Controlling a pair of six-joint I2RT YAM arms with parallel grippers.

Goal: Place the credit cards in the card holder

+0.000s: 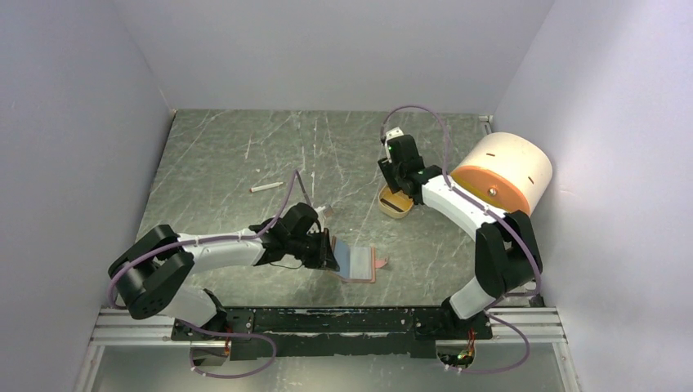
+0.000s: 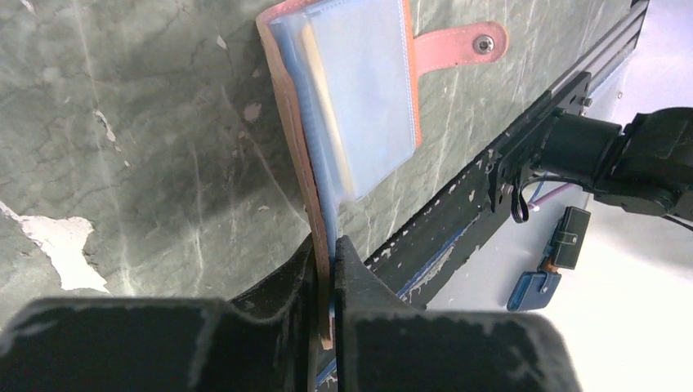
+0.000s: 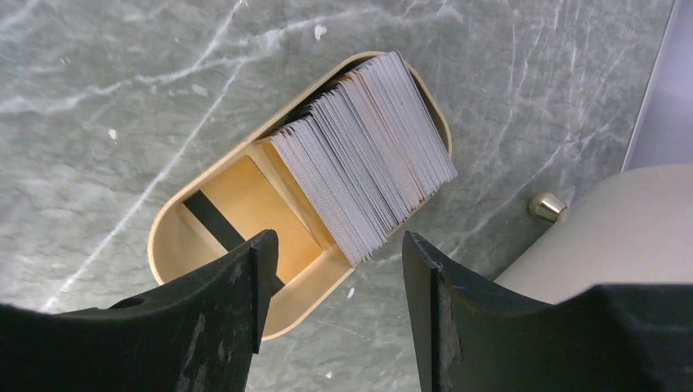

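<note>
The pink card holder (image 1: pixel 361 263) with clear sleeves (image 2: pixel 364 82) lies open on the marble table, my left gripper shut on its edge cover. A tan strip shows inside the front sleeve. My right gripper is open above an oval tan box (image 3: pixel 176 233), over the many cards (image 3: pixel 359 155) standing packed in one half of it; the other half shows a bare floor with a dark strip.
A cream cylinder (image 1: pixel 511 167) with orange end stands at the right, beside the box. A white marker (image 1: pixel 266 186) lies left of centre. The back of the table (image 1: pixel 245 143) is clear.
</note>
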